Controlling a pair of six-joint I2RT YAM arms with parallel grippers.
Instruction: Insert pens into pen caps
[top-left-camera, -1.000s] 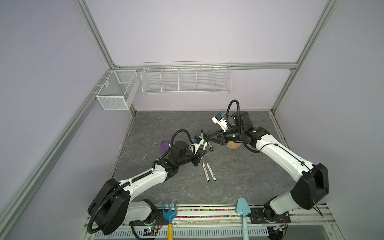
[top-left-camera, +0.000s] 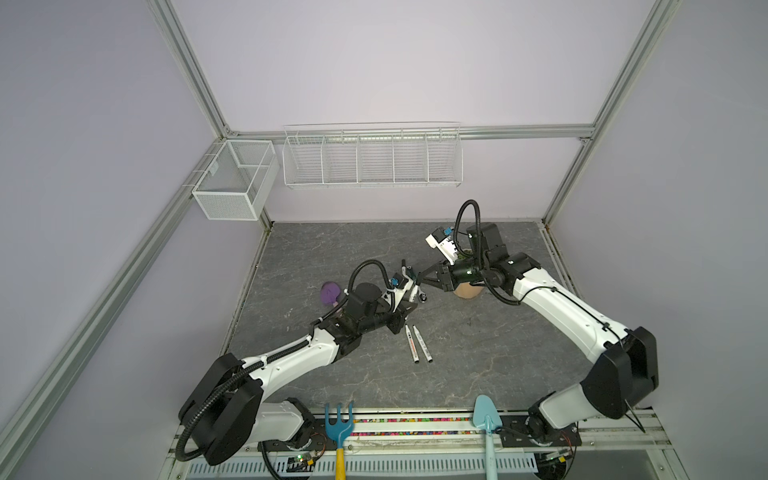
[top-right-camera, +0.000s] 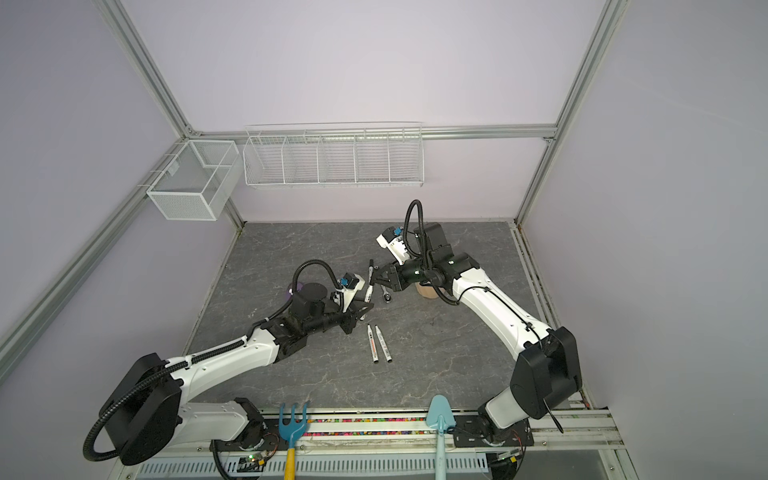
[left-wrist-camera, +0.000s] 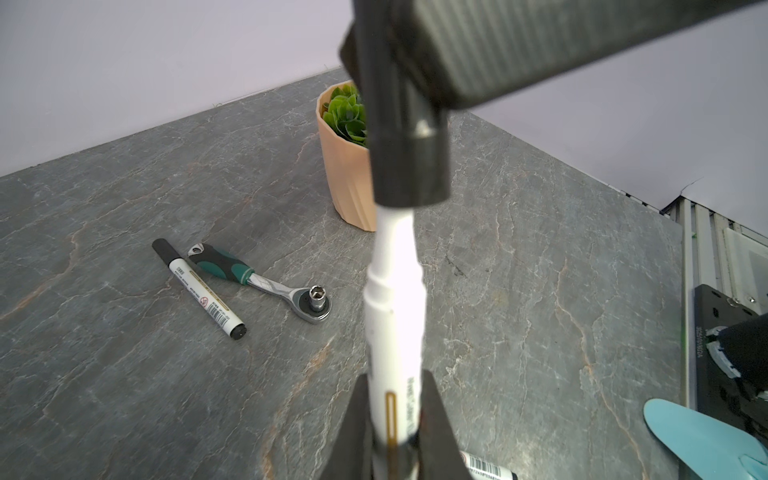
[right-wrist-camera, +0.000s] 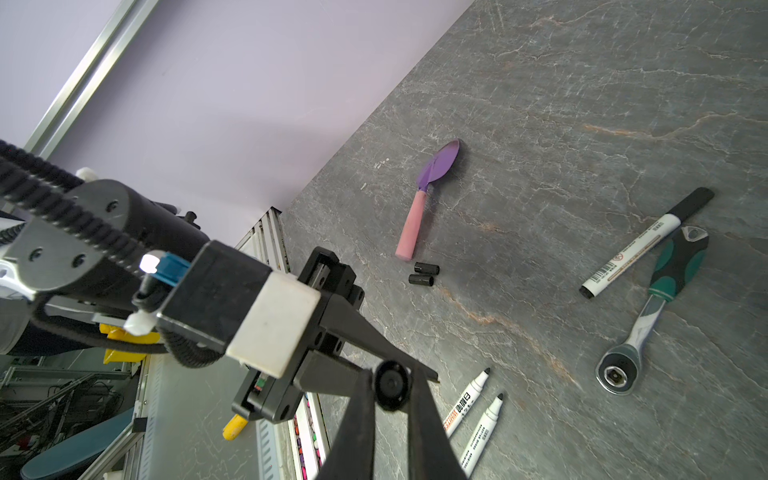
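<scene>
My left gripper is shut on a white pen (left-wrist-camera: 394, 320), held upright with its narrow neck at the top. Directly above, my right gripper is shut on a black cap (left-wrist-camera: 412, 172). In the left wrist view the cap's lower edge overlaps the pen's neck and the tip is hidden; how deep it sits cannot be told. From the right wrist the cap (right-wrist-camera: 392, 382) shows end-on, covering the pen. Two uncapped pens (right-wrist-camera: 466, 402) (right-wrist-camera: 483, 434) lie on the table, and two loose black caps (right-wrist-camera: 426, 269) (right-wrist-camera: 421, 280) lie farther off.
A capped marker (left-wrist-camera: 200, 292) and a ratchet wrench (left-wrist-camera: 264, 280) lie side by side. To their right stands a peach planter (left-wrist-camera: 345, 176). A purple spoon (right-wrist-camera: 421, 200) rests near the loose caps. The front right of the table is bare.
My left gripper has shifted slightly right with the pen, nearer to line beneath the right gripper. The right arm has hardly moved. The pens on the table are where they were.
</scene>
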